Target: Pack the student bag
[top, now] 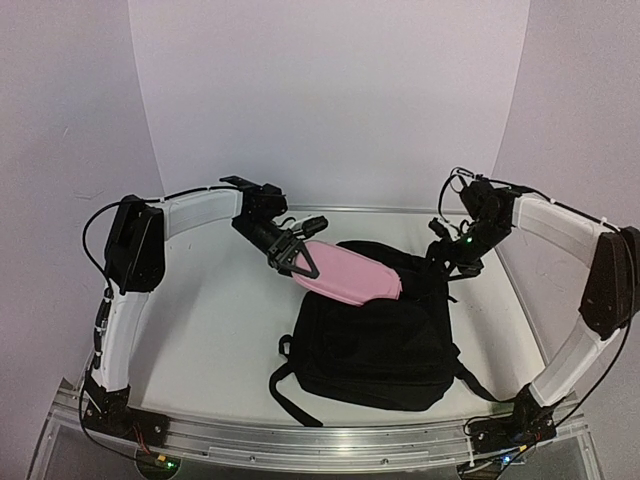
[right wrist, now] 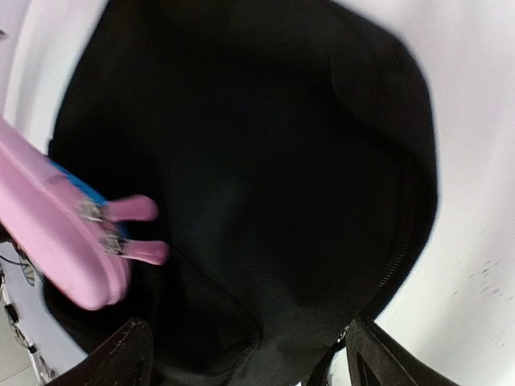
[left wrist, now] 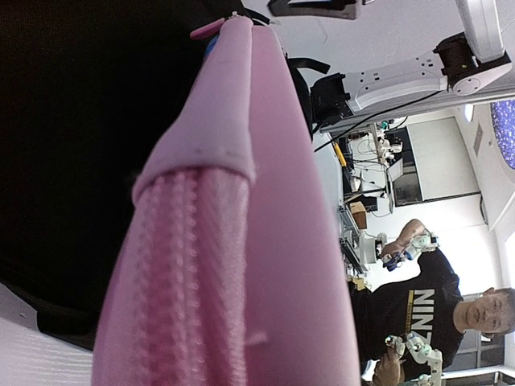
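Observation:
A long pink case (top: 348, 273) with a zip hangs slantwise over the mouth of the black bag (top: 375, 350), which lies on the table. My left gripper (top: 304, 262) is shut on the case's left end; in the left wrist view the pink case (left wrist: 294, 233) fills the middle and the fingers are hidden. At the bag's upper right edge, my right gripper (top: 446, 258) stands open. In the right wrist view its fingers (right wrist: 121, 358) are wide apart above black fabric (right wrist: 265, 209), with the case's pink zip pulls (right wrist: 145, 251) off to the left.
White table (top: 215, 340) is bare to the left of the bag. Shoulder straps (top: 292, 400) trail at the bag's lower corners. A metal rail (top: 330, 440) runs along the front edge, and walls close in the back and sides.

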